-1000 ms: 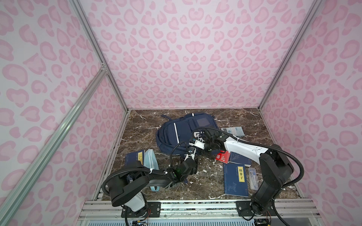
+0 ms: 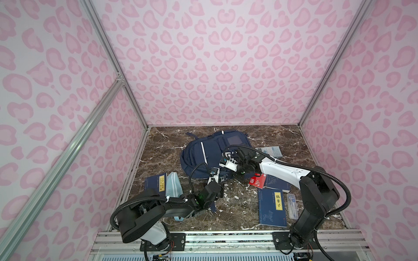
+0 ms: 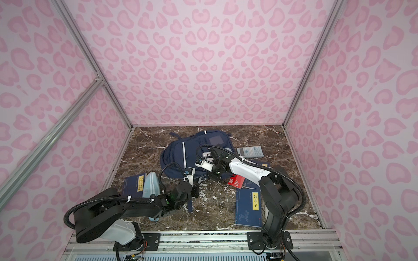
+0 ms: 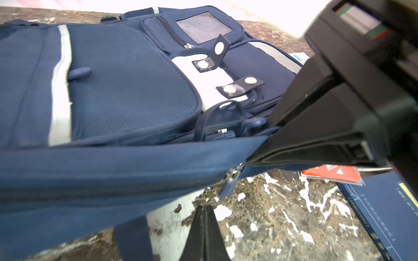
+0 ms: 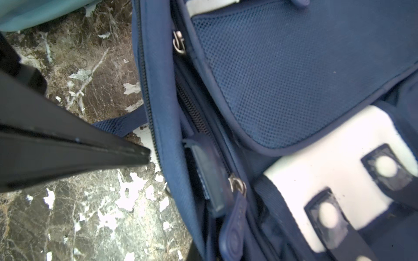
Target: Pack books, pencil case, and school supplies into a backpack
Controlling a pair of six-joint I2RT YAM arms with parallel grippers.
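Note:
A navy backpack (image 2: 196, 154) lies flat across the middle of the table, its zip pulls (image 5: 235, 221) along the near edge. My left gripper is shut just in front of that edge, nothing visible between its fingers, above the tabletop. My right gripper is at the bag's near edge beside the zip, shut; in the left wrist view its tips touch or overlap the fabric. Blue books (image 2: 272, 208), a red item (image 3: 236, 180), a clear case (image 2: 292, 206) and a calculator (image 3: 250, 152) lie to the right.
At the left lie another blue book (image 3: 132, 187) and a light blue pencil case or pouch (image 2: 174, 187). Both arms crowd the front middle. Bare tabletop (image 2: 161, 139) shows at the back left.
The fingers of my left gripper closed without catching the zip pull at the backpack's near edge. My left gripper has moved a little left, away from the right gripper. The right arm and backpack look almost unchanged.

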